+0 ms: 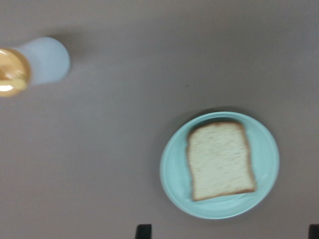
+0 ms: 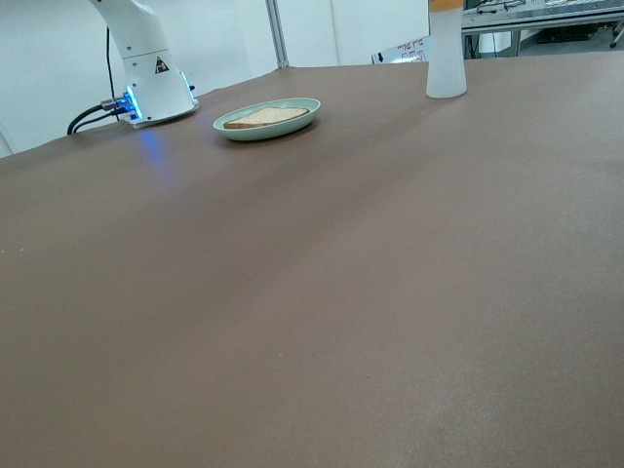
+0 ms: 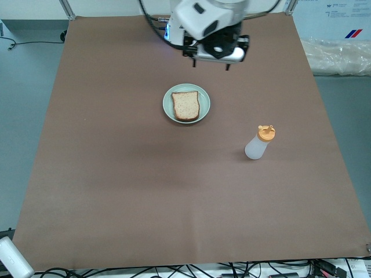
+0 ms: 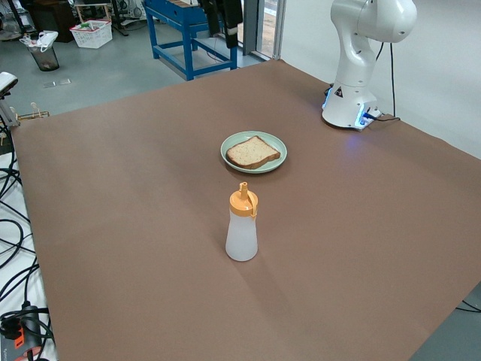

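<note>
A slice of bread (image 3: 185, 105) rests on a pale green plate (image 3: 203, 113) in the middle of the table, also seen in the wrist view, the bread (image 1: 219, 159) below right of centre. A squeeze bottle (image 3: 255, 147) with an orange cap stands to the plate's front right, upright; in the right view the bottle (image 4: 241, 233) is nearer the camera. My gripper (image 3: 210, 65) hangs high above the table, behind the plate. In the wrist view its two fingertips (image 1: 143, 231) show wide apart at the bottom edge, with only table and plate visible between them: it is open.
The brown table (image 3: 116, 185) is otherwise clear. The robot's base (image 4: 349, 105) stands at one edge, with cables beside it. Cables and equipment line another edge, outside the tabletop.
</note>
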